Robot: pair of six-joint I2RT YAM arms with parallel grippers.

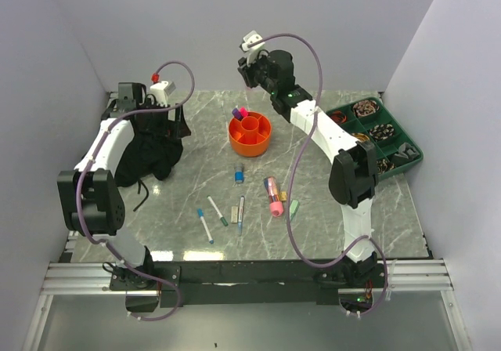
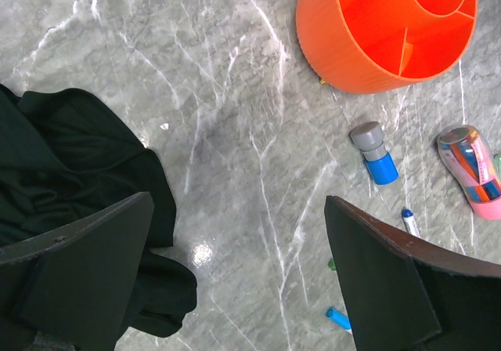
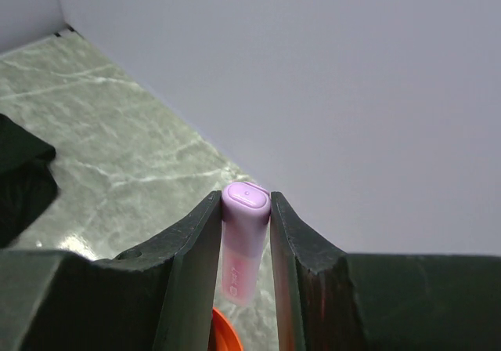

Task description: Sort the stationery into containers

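My right gripper (image 1: 249, 80) is shut on a pink marker (image 3: 244, 233), held upright above and behind the orange pen holder (image 1: 262, 135), which holds purple and pink items. My left gripper (image 1: 176, 128) stands open over the black cloth (image 1: 149, 159), nothing between its fingers. On the table lie a blue tube (image 2: 381, 167) with a grey cap, a pink-ended pencil tube (image 1: 274, 198), white markers with blue cap (image 1: 205, 226) and green cap (image 1: 218, 210), a blue-white pen (image 1: 241, 214), a green marker (image 1: 293, 210) and small tan items (image 1: 234, 215).
A green compartment tray (image 1: 413, 155) with coiled cords and other items sits at the right. Grey walls enclose the back and sides of the marble table (image 1: 344, 226). The front left of the table is mostly clear.
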